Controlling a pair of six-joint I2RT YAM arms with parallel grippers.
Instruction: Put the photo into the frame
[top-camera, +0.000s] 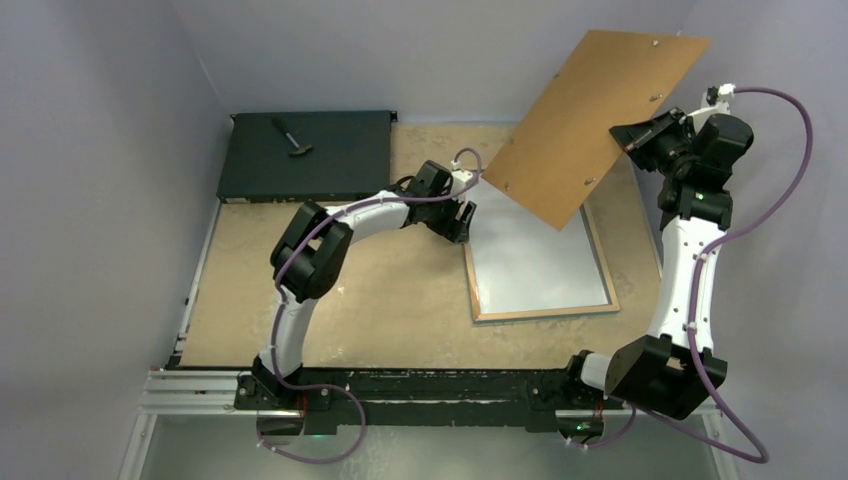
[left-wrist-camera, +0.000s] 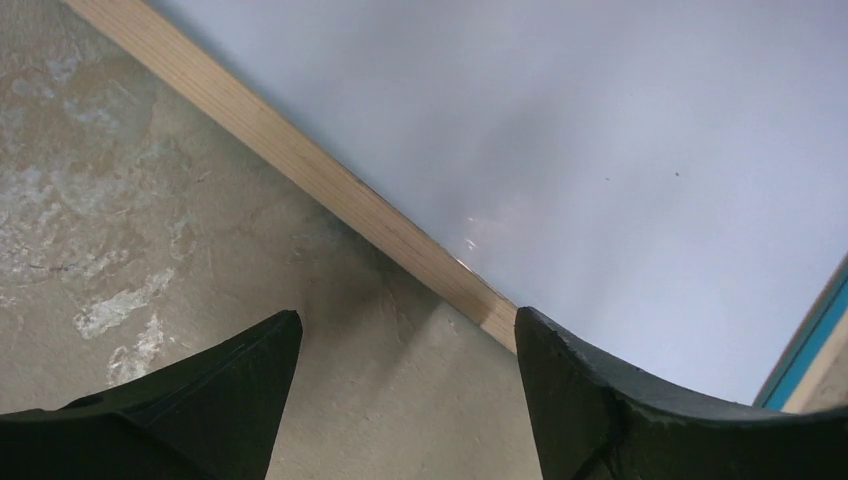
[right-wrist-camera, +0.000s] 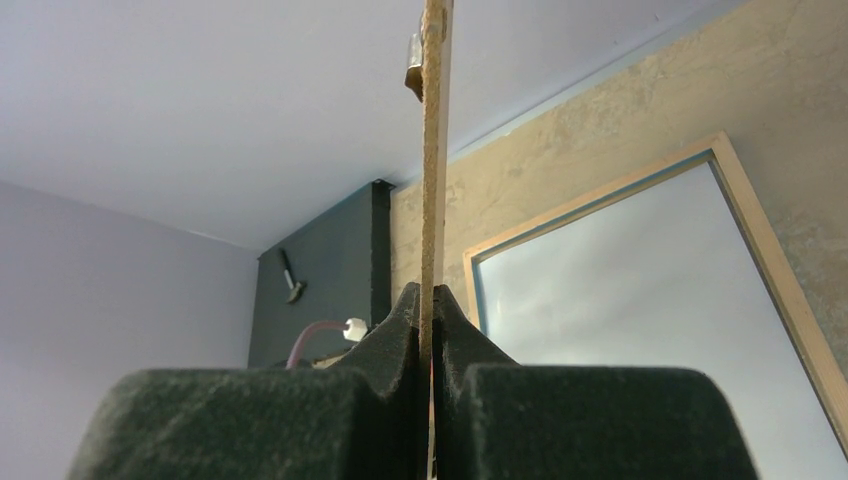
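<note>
The wooden frame (top-camera: 542, 313) lies on the table with a smooth white sheet (top-camera: 535, 270) inside. My right gripper (top-camera: 625, 142) is shut on the edge of a brown board (top-camera: 600, 90) with metal clips, holding it raised and tilted over the frame's back part; in the right wrist view the board (right-wrist-camera: 433, 150) appears edge-on between the fingertips. My left gripper hangs open at the frame's left side, its fingers astride the wooden strip (left-wrist-camera: 350, 200), one outside the frame and one inside.
A dark platform (top-camera: 305, 175) with a hammer (top-camera: 290, 142) on it stands at the back left. The table's (top-camera: 330, 340) front-left area is clear. Grey walls close in the back and sides.
</note>
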